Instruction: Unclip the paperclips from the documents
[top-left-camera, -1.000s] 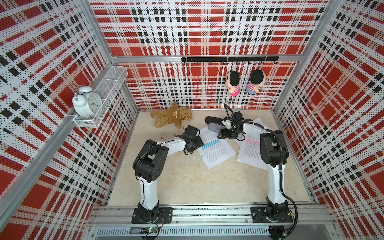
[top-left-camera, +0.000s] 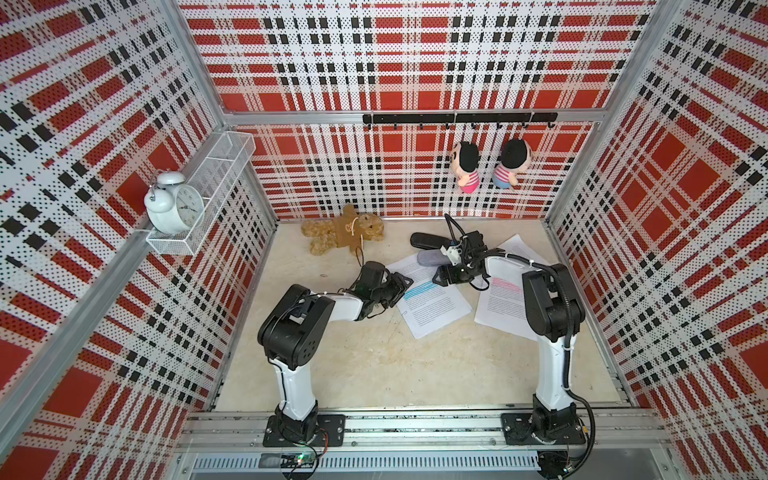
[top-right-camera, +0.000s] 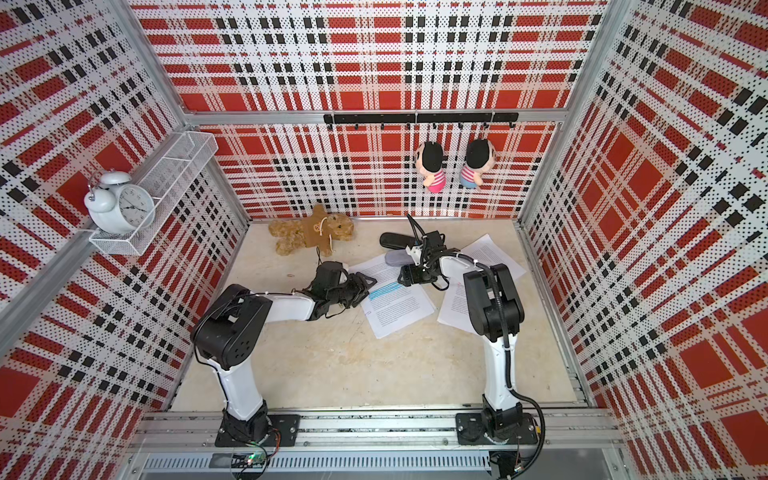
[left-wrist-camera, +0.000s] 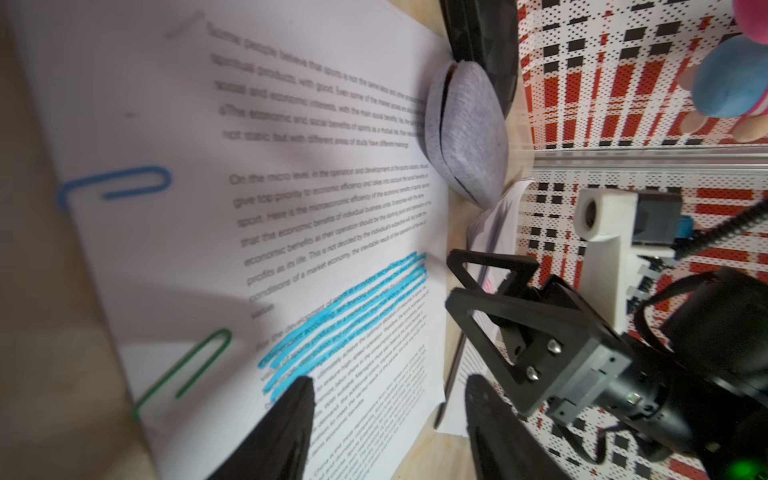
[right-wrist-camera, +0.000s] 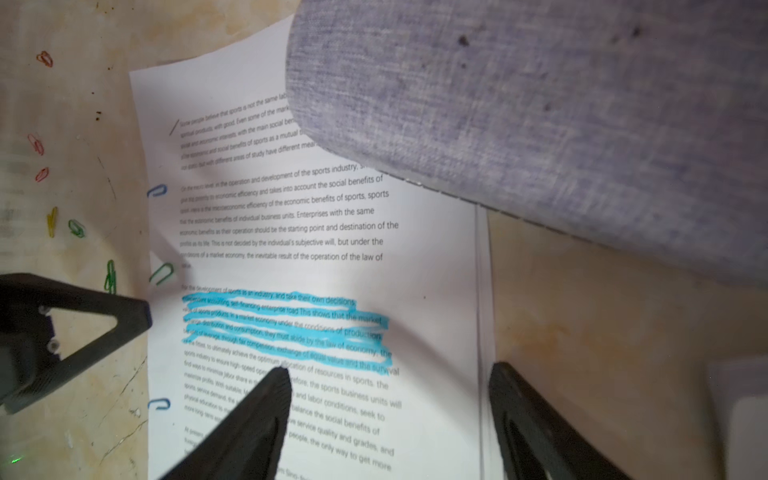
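The document (top-left-camera: 432, 308) with blue highlighting lies mid-table. On its left edge, the left wrist view shows a blue paperclip (left-wrist-camera: 120, 173) and a green paperclip (left-wrist-camera: 177, 369). Further down that edge, another blue paperclip (right-wrist-camera: 160, 402) appears in the right wrist view. My left gripper (top-left-camera: 405, 285) is at this edge, open, nothing visible between its fingers. Over the paper's right side my right gripper (top-left-camera: 441, 279) has its fingers (right-wrist-camera: 268, 416) apart and empty. A second document (top-left-camera: 504, 304) with pink highlighting lies to the right, partly beneath the right arm.
A grey case (right-wrist-camera: 544, 112) rests on the document's upper right, with a black case (top-left-camera: 429, 240) behind it. Several loose paperclips, among them a yellow one (right-wrist-camera: 52, 222), lie left of the paper. A teddy bear (top-left-camera: 344, 230) sits at the back left. The front table is clear.
My left gripper has shifted and turned at the document's left edge. The right gripper has come slightly left and forward.
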